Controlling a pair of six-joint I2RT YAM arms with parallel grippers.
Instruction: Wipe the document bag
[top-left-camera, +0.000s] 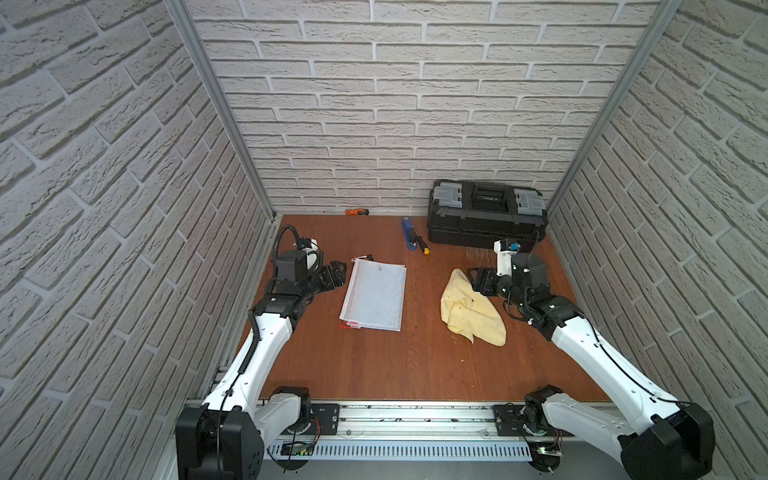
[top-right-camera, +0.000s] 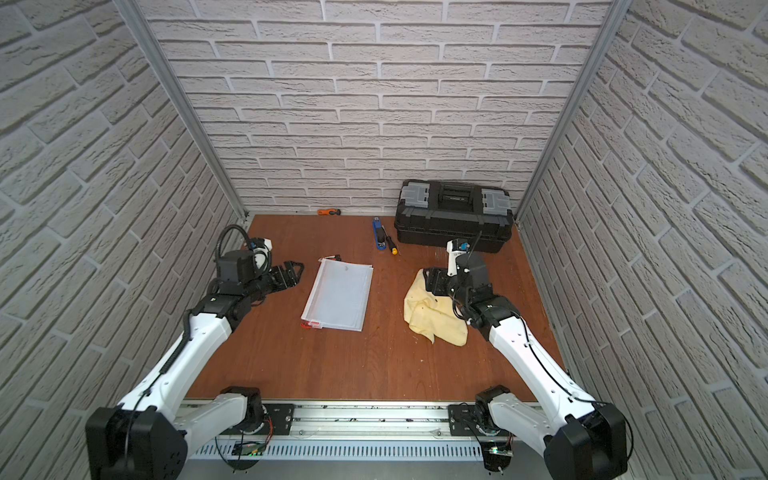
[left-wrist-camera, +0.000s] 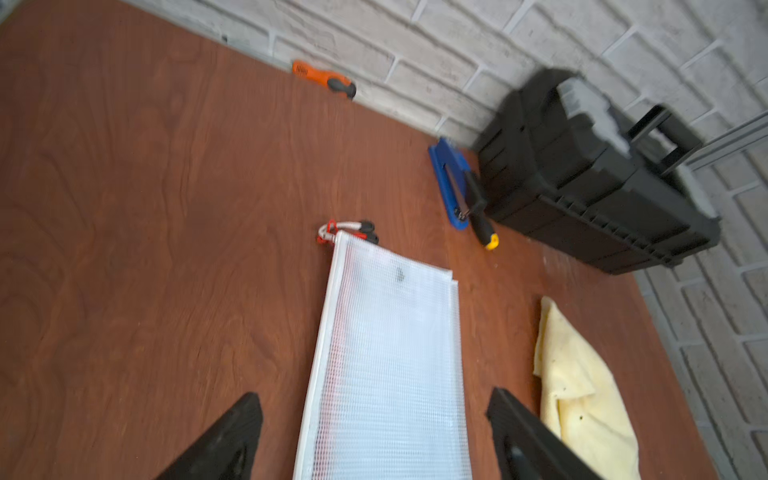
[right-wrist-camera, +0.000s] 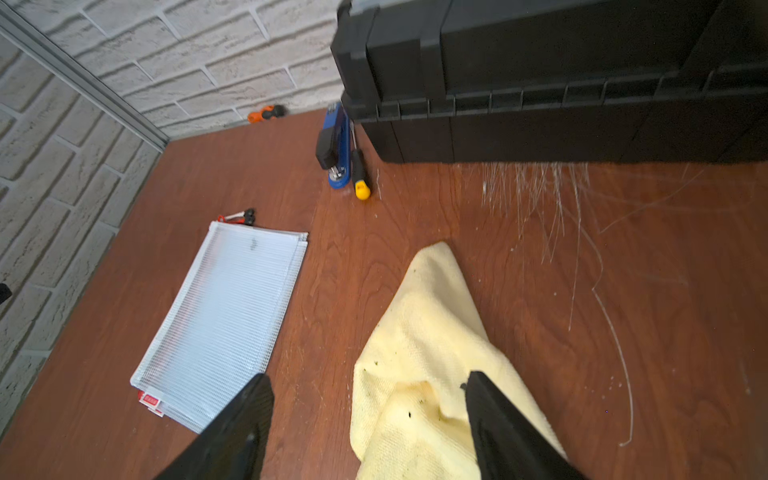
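Observation:
A translucent white document bag (top-left-camera: 374, 294) lies flat on the brown table, left of centre. To its right a pale yellow cloth (top-left-camera: 472, 312) is spread in loose folds. My left gripper stands to the left of the bag, its black fingers (left-wrist-camera: 232, 436) apart and nothing between them; from its own wrist the bag shows below, beyond the gap. Over the far part of the cloth hangs my right gripper, open as well, with the cloth beneath it and not gripped.
A large black toolbox (top-left-camera: 488, 214) fills the back right. Near it lie a blue stapler (left-wrist-camera: 449, 184) and a yellow-tipped screwdriver (left-wrist-camera: 480, 212). An orange-handled tool (left-wrist-camera: 322, 78) rests by the back wall. The front of the table is clear.

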